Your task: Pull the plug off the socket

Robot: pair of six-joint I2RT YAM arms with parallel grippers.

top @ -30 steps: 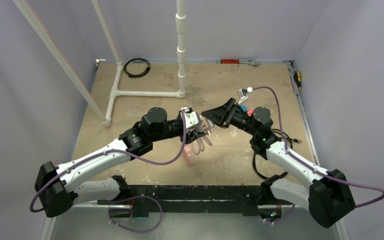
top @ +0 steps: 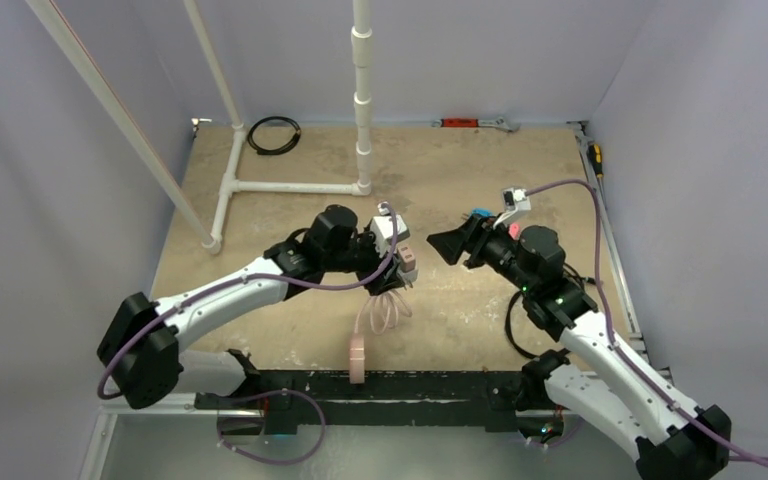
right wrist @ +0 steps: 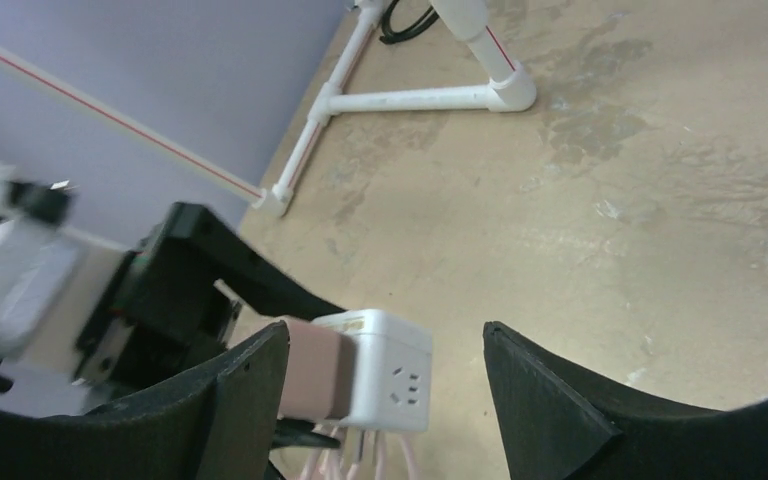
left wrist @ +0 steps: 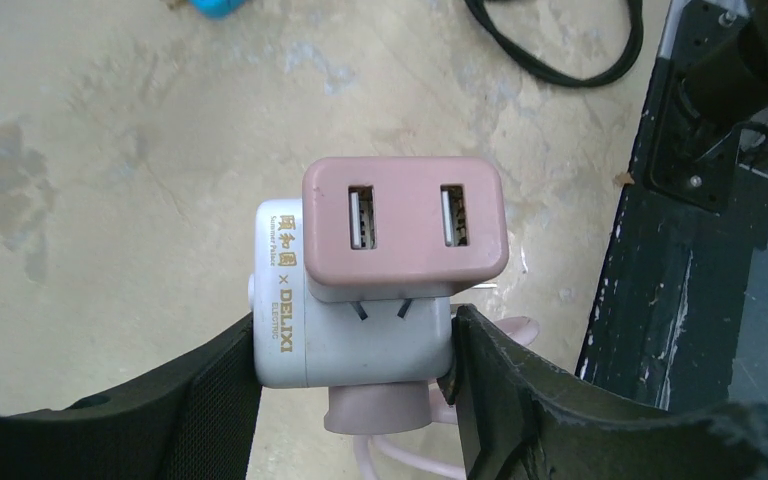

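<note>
My left gripper is shut on a white DELIXI socket (left wrist: pixel 280 290), raised over the middle of the table (top: pixel 460 330). A pink plug with two USB slots sits against the socket, also visible in the right wrist view (right wrist: pixel 315 370). A pink cable (top: pixel 385 310) hangs below, with a pink block (top: pixel 357 358) at the table's front. My right gripper (top: pixel 440 247) is apart from the plug, to its right, open with nothing between its fingers.
White pipe frame (top: pixel 295 187) at back left, coiled black cable (top: pixel 274 150), wrench (top: pixel 495 124) along the back edge, small blue and pink items (top: pixel 513 230) and a black cable (top: pixel 510 330) at right. The back centre of the table is clear.
My right gripper has drawn away rightward from the plug. The left gripper, holding the socket and plug, has shifted slightly, and the pink block below has moved toward the front edge.
</note>
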